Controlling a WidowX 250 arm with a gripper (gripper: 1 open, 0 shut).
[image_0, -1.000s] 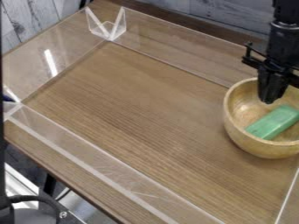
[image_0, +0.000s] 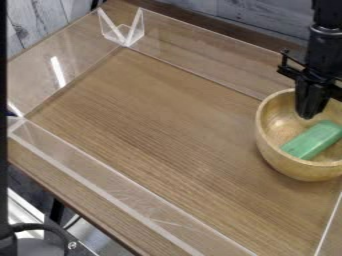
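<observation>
A tan bowl (image_0: 279, 148) sits at the right edge of the camera view, holding a green oblong object (image_0: 313, 141). The black gripper (image_0: 305, 105) points down into the bowl from the upper right, its tips above the back part of the green object's surroundings. It looks shut, with nothing seen between its fingers.
The wooden tray floor (image_0: 134, 120) is bare left of the bowl, bordered by clear plastic walls. A clear angular piece (image_0: 123, 30) stands at the back left. Black cables and fittings lie outside at the lower left.
</observation>
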